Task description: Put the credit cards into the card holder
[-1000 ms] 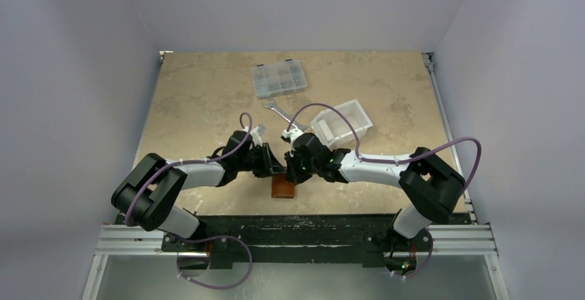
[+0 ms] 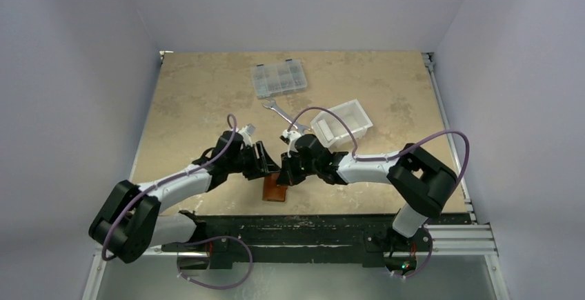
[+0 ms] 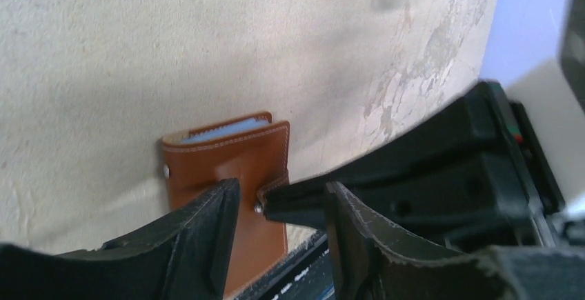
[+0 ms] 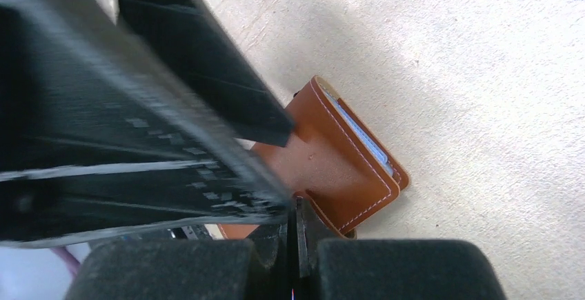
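The brown leather card holder (image 2: pixel 274 190) lies near the table's front edge, with a pale blue card inside its top opening; the same card edge (image 4: pixel 364 138) shows in the right wrist view. My left gripper is open above the holder, its two fingers apart. From the other side my right gripper is shut at the holder's front, and a stitched leather edge runs out from its fingertips. That thin edge looks pinched between them. The lower part of the holder is partly hidden by the fingers.
A white bin (image 2: pixel 353 117) with a pale item inside stands behind the right arm. Farther back lie a wrench (image 2: pixel 280 112) and a clear compartment box (image 2: pixel 279 78). Both grippers are close together over the holder. The table's left and right sides are free.
The left gripper has shifted left and its fingers now look farther apart. The card holder and the right gripper have also moved slightly left and toward the front edge.
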